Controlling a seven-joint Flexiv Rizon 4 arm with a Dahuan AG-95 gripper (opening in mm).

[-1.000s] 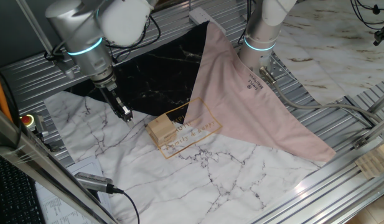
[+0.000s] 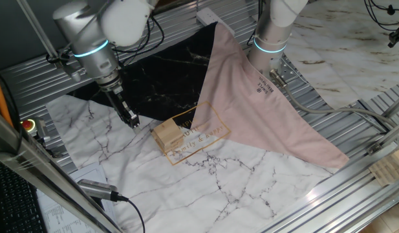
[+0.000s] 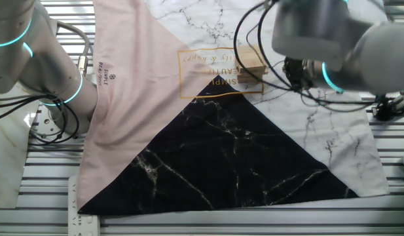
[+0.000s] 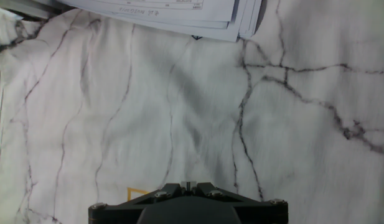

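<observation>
A small stack of light wooden blocks (image 2: 167,137) rests on the cloth (image 2: 244,184), at the left part of its gold printed frame. From the opposite side, the wooden blocks (image 3: 252,60) show partly behind dark cables. My gripper (image 2: 135,125) hangs over the white marbled part of the cloth, left of the blocks and apart from them. In the wrist view, the gripper looks shut, its fingertips together at the bottom centre with nothing visible between them. Only white cloth and a corner of the gold print lie under it there; the blocks are out of that view.
Papers (image 4: 179,12) lie at the cloth's edge. A grey device with a cable (image 2: 99,189) and a metal post (image 2: 47,171) stand at the near left. Another arm (image 2: 270,48) rises behind the cloth's pink part. The cloth's white front area is clear.
The arm above the gripper has shifted slightly right and down in the view. My gripper's tip has barely moved. The blocks and cloth are unchanged.
</observation>
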